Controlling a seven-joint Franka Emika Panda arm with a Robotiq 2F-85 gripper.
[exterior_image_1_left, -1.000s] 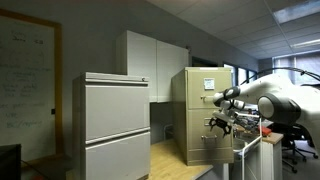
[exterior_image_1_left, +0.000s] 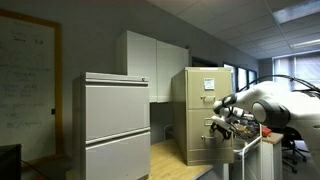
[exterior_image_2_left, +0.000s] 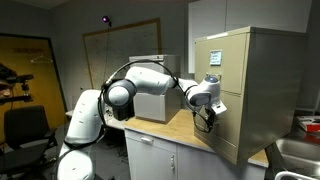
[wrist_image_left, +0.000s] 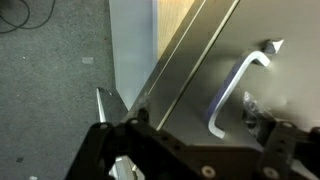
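Observation:
A tan filing cabinet (exterior_image_1_left: 180, 115) stands on the wooden counter, its drawer fronts facing the arm. One drawer's curved metal handle (wrist_image_left: 232, 88) shows close up in the wrist view, slanting across the drawer face. My gripper is open, its two fingers spread wide at the lower part of that view. The handle's lower end lies between the fingers' directions, with no visible grip on it. From outside, the gripper (exterior_image_1_left: 216, 128) is right in front of a lower drawer. Whether a finger touches the drawer face cannot be told.
A grey cabinet (exterior_image_1_left: 117, 125) stands farther along the wooden counter (exterior_image_2_left: 178, 129). White wall cupboards (exterior_image_1_left: 152, 67) hang behind. A metal sink (exterior_image_2_left: 300, 151) lies beyond the tan cabinet. Floor (wrist_image_left: 50, 100) shows beside the counter edge.
The arm and gripper have come down slightly along the front of the tan cabinet. The cabinets and drawers look unmoved.

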